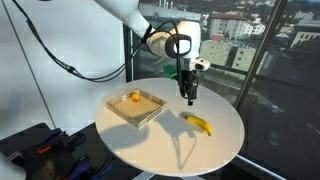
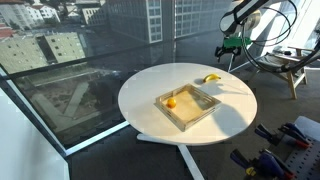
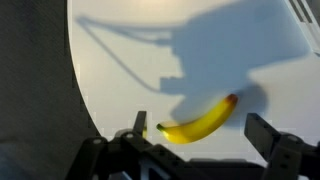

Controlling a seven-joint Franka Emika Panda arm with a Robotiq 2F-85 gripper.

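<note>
A yellow banana [image 1: 199, 124] lies on the right part of the white round table [image 1: 150, 150]. Above the table, slightly to the banana's left in exterior view 1, hangs my gripper [image 1: 190, 99], pointing down. In the wrist view its two dark fingers [image 3: 257, 130] stand wide apart, so it is open. The banana [image 3: 200, 123] shows below on the table, between the fingers in that view but not touched by them. Exterior view 2 also shows the banana [image 2: 211, 79] resting on the tabletop, clear of the gripper.
An open, shallow brown box [image 1: 152, 112] sits on the table's left part. Inside it lies a small orange-yellow round object [image 2: 171, 102] near one corner. A cable loops from the arm over the box side. Bare tabletop surrounds the banana.
</note>
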